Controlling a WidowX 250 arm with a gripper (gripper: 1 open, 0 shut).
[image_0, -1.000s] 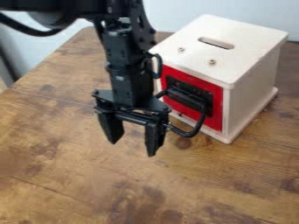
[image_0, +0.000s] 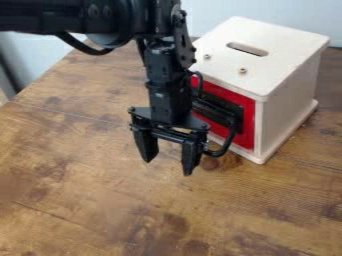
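My black gripper (image_0: 166, 155) hangs fingers-down over the wooden table in front of a pale wooden box (image_0: 281, 100). Its two fingers stand apart with nothing between them. The box has a slot and two small knobs on top and a red front face (image_0: 243, 142), partly hidden behind my arm, gripper body and cable.
The wooden table (image_0: 80, 200) is clear to the left and in front of the gripper. The box takes up the back right. A white wall stands behind the table.
My gripper has shifted slightly right over the last second. The box has not moved.
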